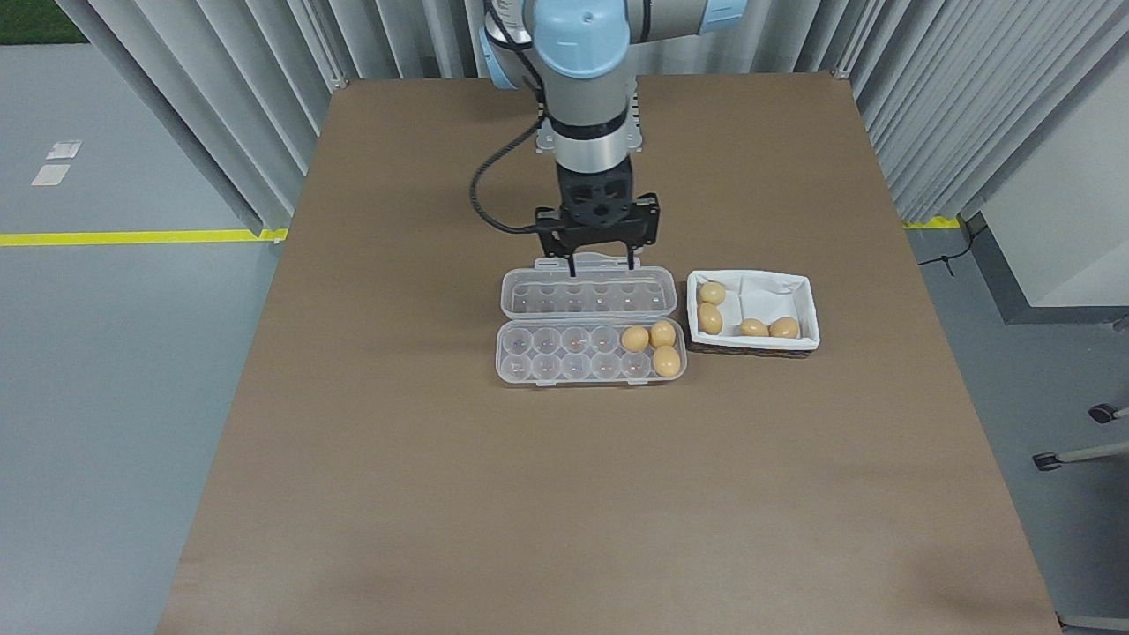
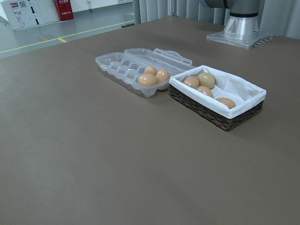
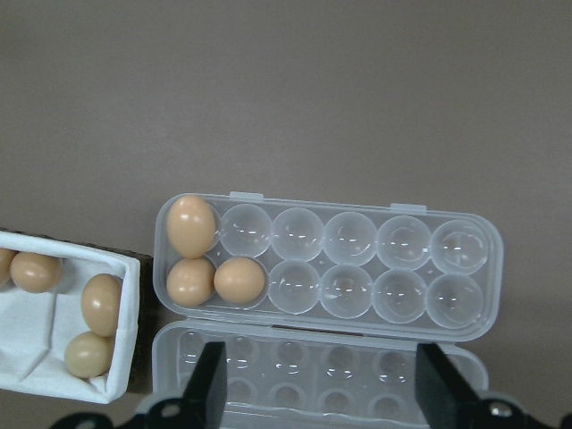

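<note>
My gripper (image 1: 600, 265) hangs open above the lid (image 1: 587, 296) of a clear plastic egg carton, nothing between its fingers; the wrist view shows both fingertips at the bottom edge. The carton's tray (image 3: 347, 290) holds three brown eggs (image 3: 189, 225) at one end, the other cups empty. Beside it, a dark wicker basket with white cloth lining (image 1: 778, 296) holds several eggs (image 3: 102, 304). In the left view the basket (image 2: 218, 122) is in front of the carton (image 2: 117, 63); my gripper is out of that view.
The brown table (image 1: 593, 497) is clear in front, to the left and behind the containers. The robot's base (image 2: 239, 37) stands at the back edge.
</note>
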